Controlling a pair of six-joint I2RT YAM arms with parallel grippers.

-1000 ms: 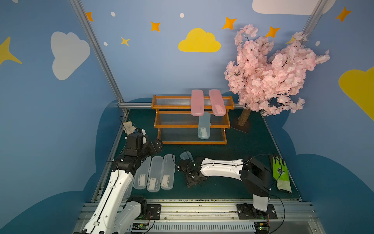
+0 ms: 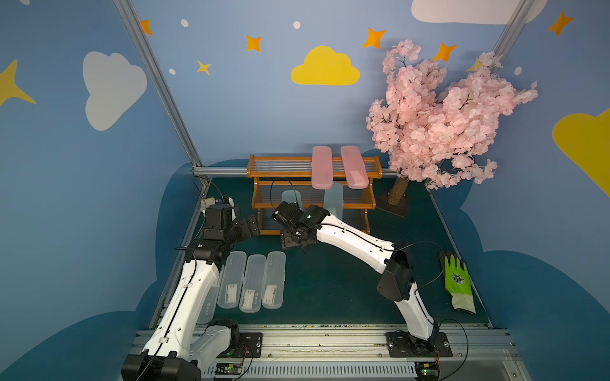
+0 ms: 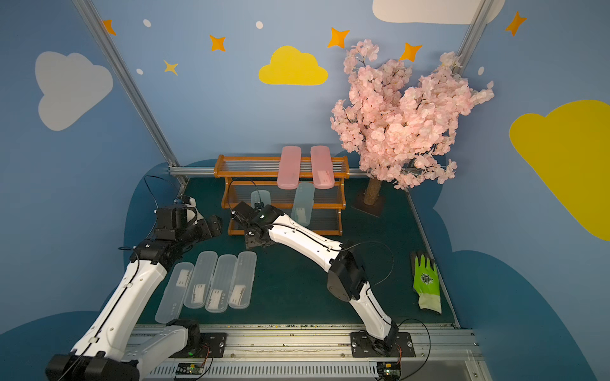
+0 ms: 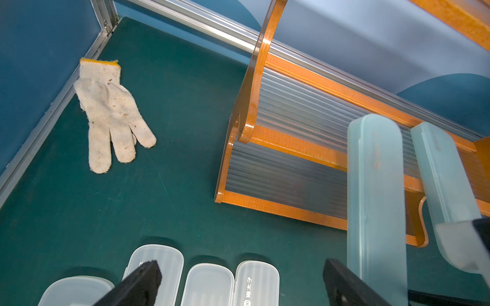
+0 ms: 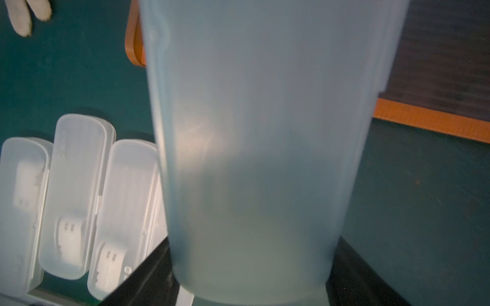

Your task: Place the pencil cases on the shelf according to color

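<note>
A blue pencil case point(image 5: 265, 153) is in my right gripper point(image 3: 244, 222), which is shut on it in front of the shelf's middle tier, left of another blue case point(image 3: 302, 203) lying there. Two pink cases point(image 3: 289, 165) lie on the top tier of the wooden shelf point(image 3: 228, 163). Several clear cases point(image 3: 221, 282) lie on the green floor at front left. My left gripper point(image 2: 247, 227) hangs left of the shelf with its fingers apart and nothing between them in the left wrist view.
A white glove point(image 4: 109, 107) lies left of the shelf, a green glove point(image 2: 458, 279) at the right edge. A blossom tree point(image 2: 444, 127) stands at back right. The floor at centre right is clear.
My right gripper has risen from the floor toward the shelf's middle tier with the blue case in it. The left arm has moved slightly up and back toward the shelf.
</note>
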